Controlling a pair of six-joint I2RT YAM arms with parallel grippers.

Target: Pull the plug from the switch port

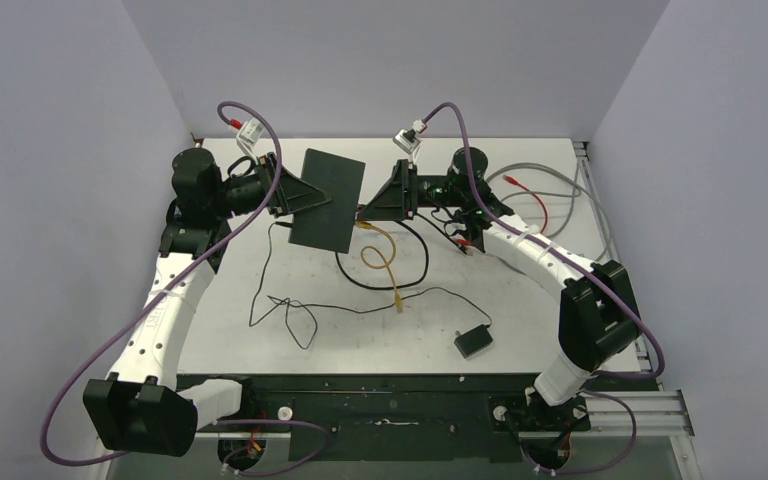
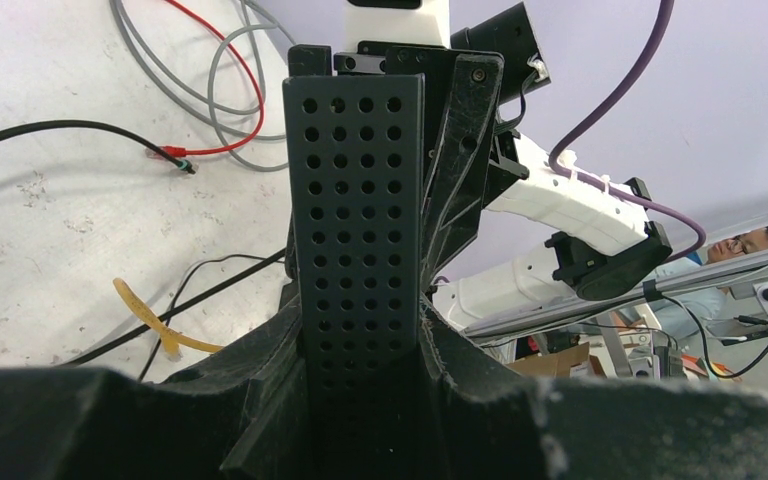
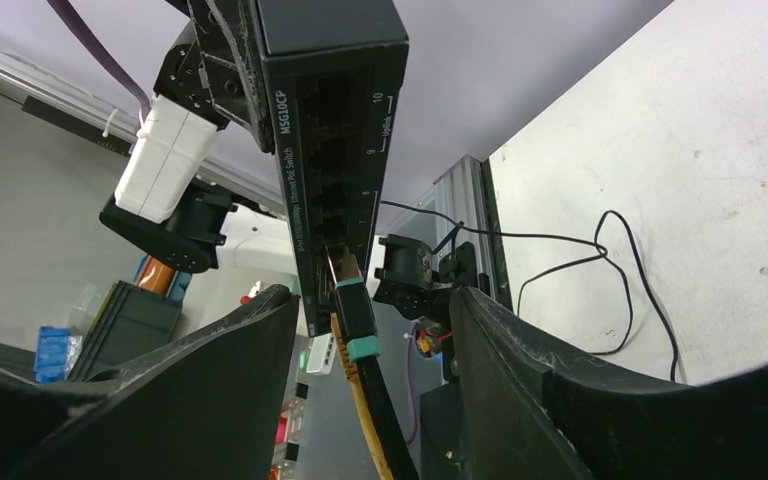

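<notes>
The dark network switch [image 1: 327,200] is held up in the air, my left gripper [image 1: 312,196] shut on it. In the left wrist view its perforated side [image 2: 355,210] rises from between the fingers. The right wrist view shows the port face [image 3: 332,150], with a black cable's plug [image 3: 353,300] at a lower port. Its clear tip shows at the port mouth; how deep it sits I cannot tell. A yellow cable [image 3: 362,415] runs behind it. My right gripper stands part open, fingers on either side of the black plug with gaps showing.
On the white table lie a black power adapter [image 1: 473,341] with its thin cord, and a loose yellow cable end [image 1: 398,301]. Grey cable loops [image 1: 600,215] and a red cable [image 1: 535,200] lie at the right. The front table area is mostly clear.
</notes>
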